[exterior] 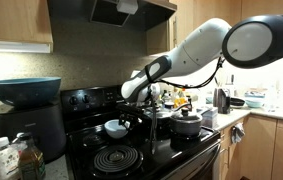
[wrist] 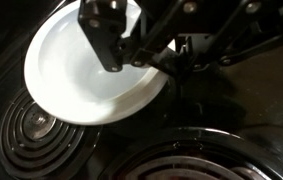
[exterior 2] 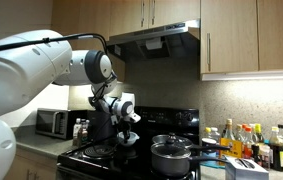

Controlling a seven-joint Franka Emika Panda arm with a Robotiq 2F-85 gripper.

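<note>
A white bowl [exterior: 116, 129] stands on the back of the black stove. It fills the upper left of the wrist view, where its pale inside [wrist: 71, 65] and rim show. My gripper is over the bowl's right side and looks shut. Its dark parts cover some of the rim, so whether the rim lies between the fingers is hidden. Exterior view 2 shows the gripper [exterior 2: 125, 131] low over the stove, beside the bowl [exterior 2: 128, 139].
A lidded pot [exterior: 186, 123] stands to the right on the stove. In front of the bowl, a coil burner [exterior: 118, 159] is bare. A big blue bowl [exterior: 25, 92] sits at the left, with bottles [exterior: 30, 158] below it. The range hood [exterior 2: 153, 45] hangs overhead.
</note>
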